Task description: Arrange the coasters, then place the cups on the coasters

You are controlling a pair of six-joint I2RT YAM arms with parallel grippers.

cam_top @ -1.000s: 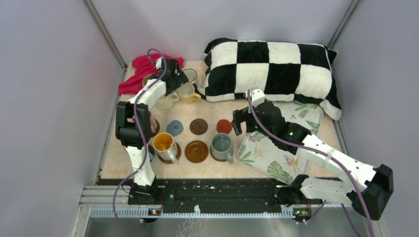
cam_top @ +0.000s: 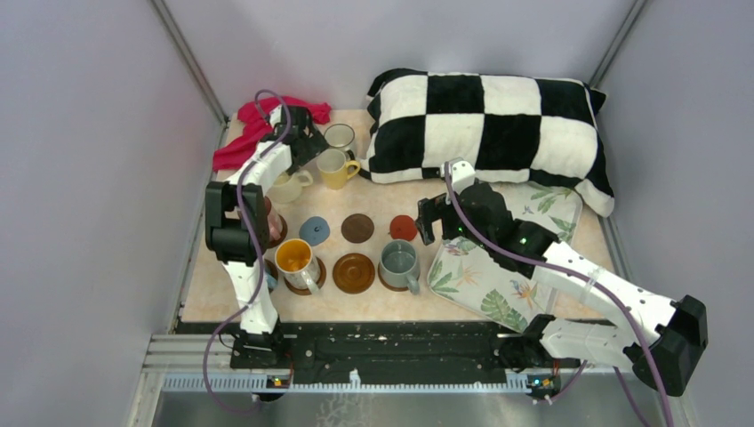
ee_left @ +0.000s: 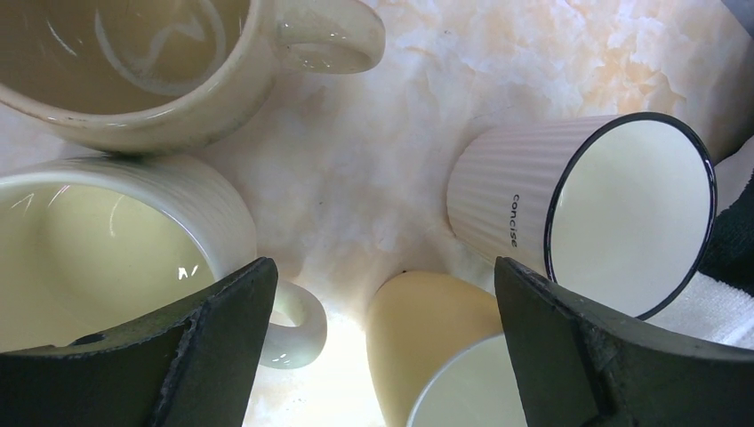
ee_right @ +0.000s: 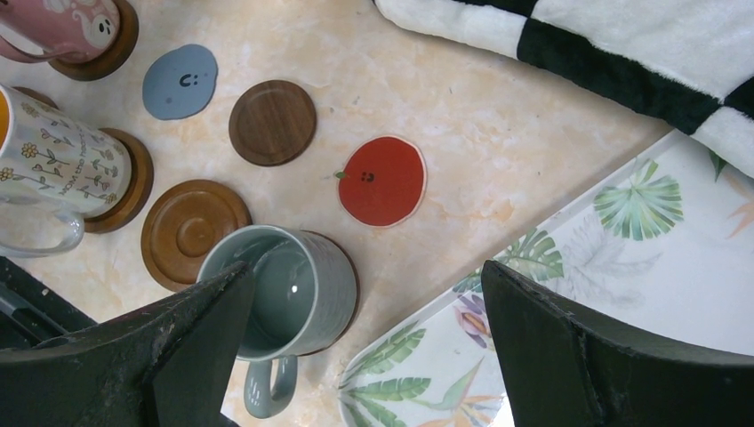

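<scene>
Among the cups at the back left hangs my left gripper (cam_top: 307, 149), open. In the left wrist view a cream cup (ee_left: 233, 209) is beside the left finger, its handle inside the gap. The yellow cup (ee_left: 418, 329) lies partly behind the right finger, with a white black-rimmed cup (ee_left: 498, 187) beyond it and a beige cup (ee_left: 258, 93) at upper left. Empty coasters are blue (cam_top: 315, 230), dark brown (cam_top: 357, 229), red (cam_top: 404, 228) and brown dished (cam_top: 354, 273). Near the red one, my right gripper (cam_top: 428, 221) stands open and holds nothing.
A grey cup (ee_right: 333, 289) and a flowered cup (ee_right: 67, 160) sit on coasters, as does a pink cup (ee_right: 76, 31). A leaf-patterned tray (cam_top: 471, 294) is at right, a checkered cushion (cam_top: 485, 124) behind it. Red cloth (cam_top: 233, 157) covers the back left.
My left gripper has shifted slightly left. The cream cup has slid left too, and the yellow cup has moved a little. The right arm is still.
</scene>
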